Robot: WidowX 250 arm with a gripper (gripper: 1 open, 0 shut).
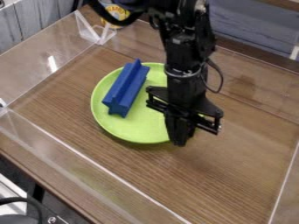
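The black gripper [180, 133] points down over the right part of a green plate [117, 124], its tip near the plate's front right rim and hiding part of it. It looks shut, with nothing seen between its fingers. A long blue block [126, 86] lies on the left part of the plate, apart from the gripper.
The wooden table [176, 184] is bare at the front and right. Clear side walls border it at left and right. A yellow can [111, 19] stands at the back left, partly behind the arm.
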